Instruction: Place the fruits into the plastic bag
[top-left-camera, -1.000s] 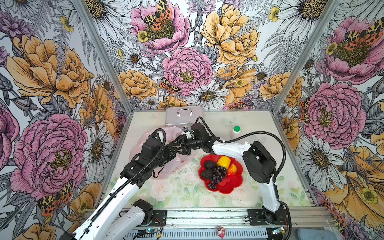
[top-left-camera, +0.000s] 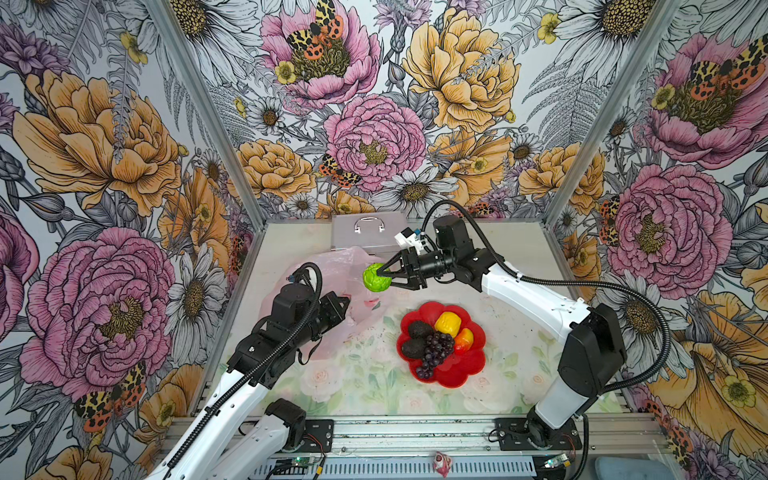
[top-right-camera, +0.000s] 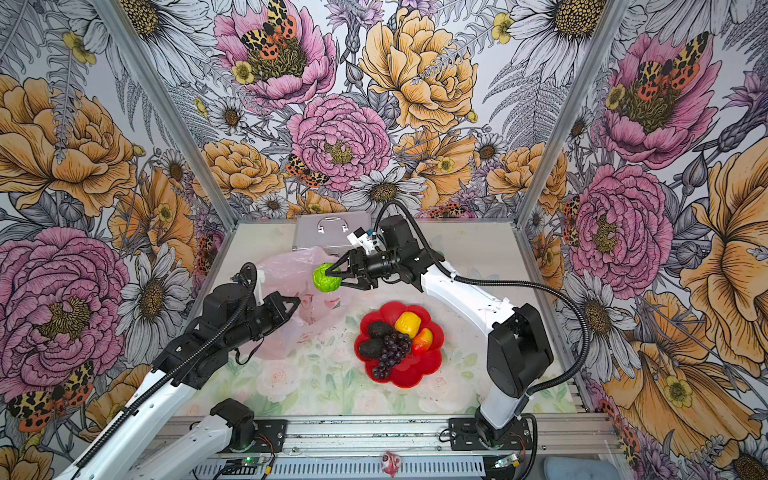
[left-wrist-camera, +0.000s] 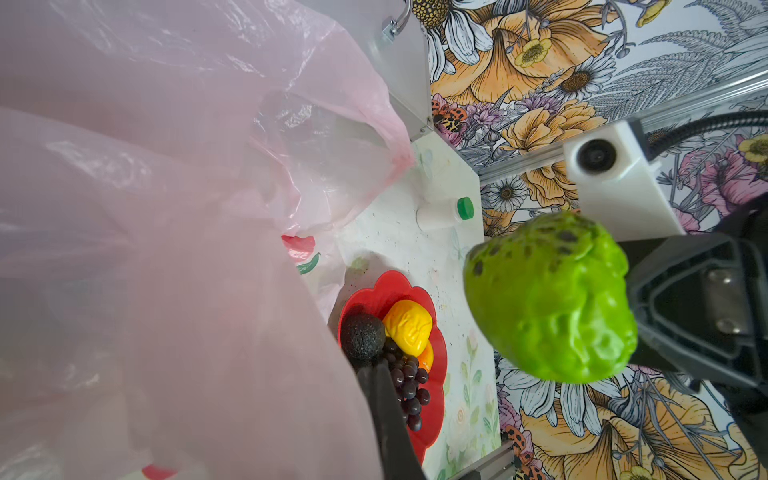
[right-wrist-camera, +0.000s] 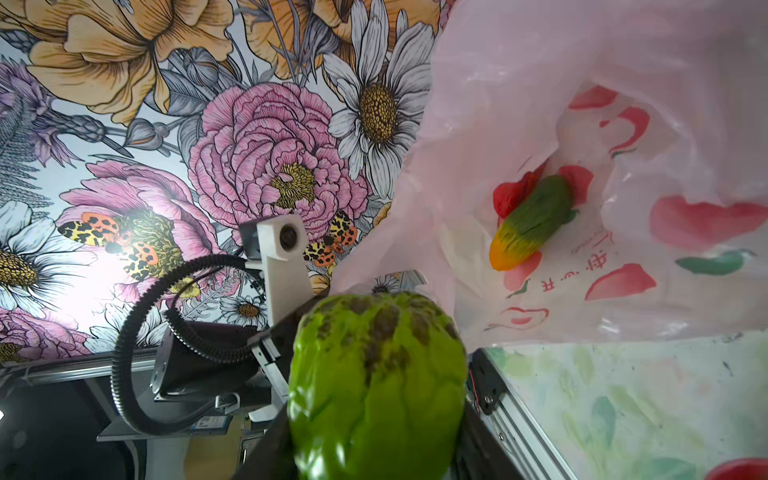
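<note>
A bumpy green fruit (top-left-camera: 376, 277) is in the air beside the pink plastic bag (top-left-camera: 352, 276), gripped at the fingertips of my right gripper (top-left-camera: 389, 277). The left wrist view shows the green fruit (left-wrist-camera: 552, 300) close up, right of the bag's mouth. My left gripper (top-left-camera: 344, 306) is shut at the bag's near edge, with the thin film (left-wrist-camera: 208, 264) spread before its camera; its fingertips are mostly hidden. Inside the bag, the right wrist view shows a green-and-yellow fruit (right-wrist-camera: 532, 224) and something red (right-wrist-camera: 516, 196). The red flower-shaped plate (top-left-camera: 452, 376) holds dark avocados (top-left-camera: 414, 348), grapes (top-left-camera: 436, 352) and yellow-orange fruits (top-left-camera: 448, 323).
A grey case (top-left-camera: 352, 232) with a handle stands at the back, behind the bag. A white bottle with a green cap (left-wrist-camera: 448, 212) is on the table past the bag. Bare tabletop lies right of the plate.
One second ago my right gripper was low by my left gripper. It then showed further left, at the bag, and now has come back and right with the green fruit. The left arm barely shifted.
</note>
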